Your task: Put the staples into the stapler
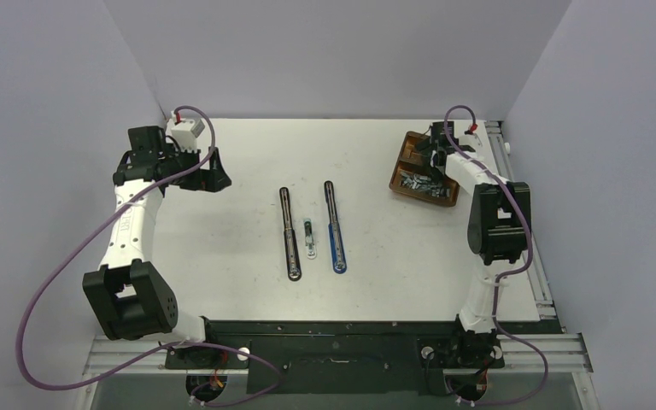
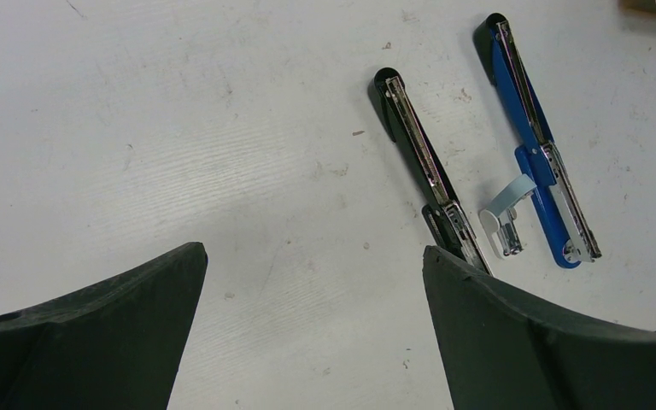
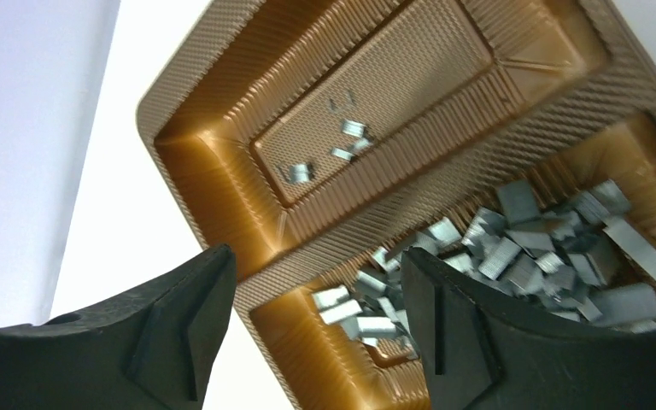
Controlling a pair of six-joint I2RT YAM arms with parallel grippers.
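Observation:
A brown divided tray (image 1: 400, 188) holds silver staple strips (image 3: 502, 256), heaped in one compartment, with a few small pieces in the other. My right gripper hovers over the tray, its fingers apart, nothing visible held between them. A black stapler (image 2: 412, 137), a blue stapler (image 2: 521, 102) and a small light-blue stapler (image 2: 506, 203) lie on the table. My left gripper (image 1: 215, 171) is open and empty above the table's left side, left of the staplers.
The white table (image 1: 367, 290) is clear around the staplers, at the back middle and at the front. Grey walls bound the left, right and back.

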